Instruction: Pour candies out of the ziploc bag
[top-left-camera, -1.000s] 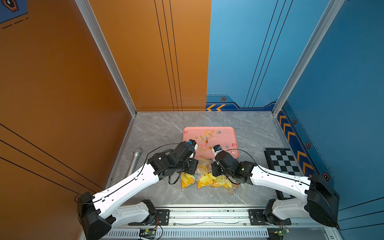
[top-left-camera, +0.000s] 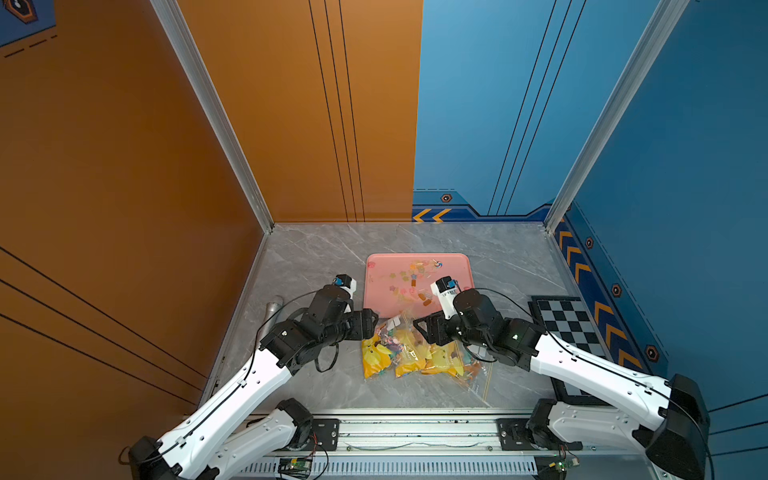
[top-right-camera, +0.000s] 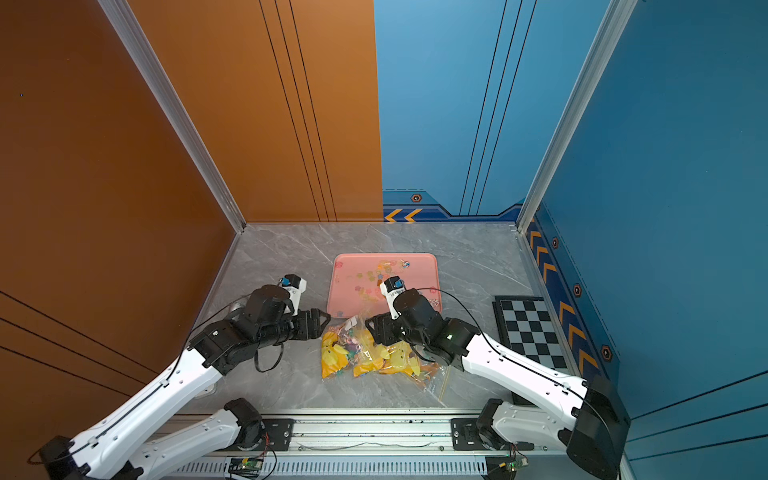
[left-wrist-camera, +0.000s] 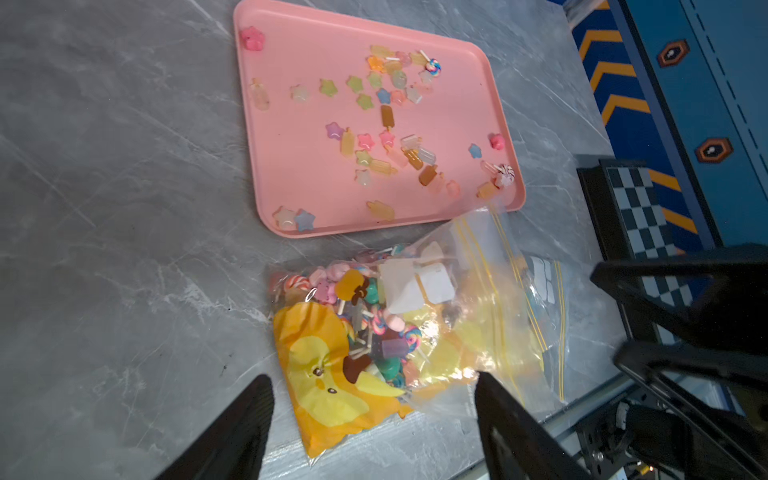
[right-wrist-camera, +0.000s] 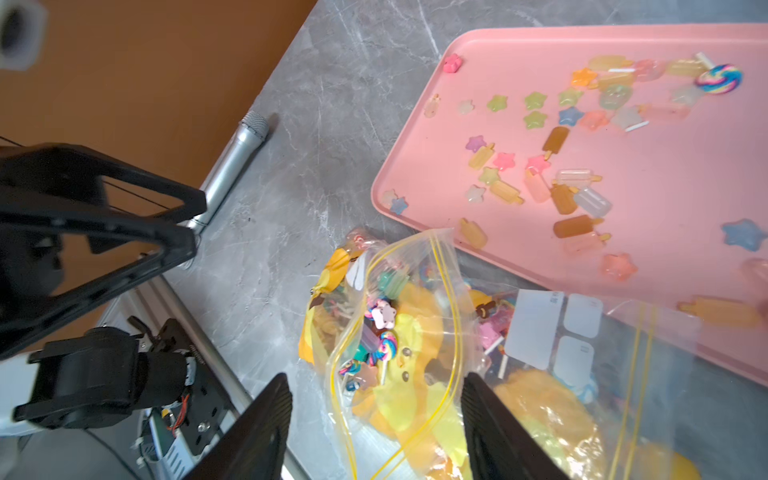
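Note:
Several clear ziploc bags with yellow bear faces lie overlapping on the table in front of the pink tray (top-left-camera: 376, 300). The nearest-left ziploc bag (left-wrist-camera: 336, 376) is filled with mixed candies; its clear zip end (left-wrist-camera: 496, 320) points right. In the right wrist view a ziploc bag (right-wrist-camera: 408, 344) shows its mouth spread, yellow zip lines apart, candies inside. Loose star and popsicle candies (right-wrist-camera: 560, 160) lie scattered on the tray. Above the left side of the bags my left gripper is open and empty. My right gripper, also open and empty, hovers over the bags' middle.
A black case with a checkerboard (top-left-camera: 572, 328) lies at the right. At the left a silver microphone (right-wrist-camera: 236, 164) rests on the table. Bare table surrounds the tray's left and back sides.
My left gripper has drawn back to the left. The right gripper has shifted slightly over the last second. The bag's clear mouth has changed shape.

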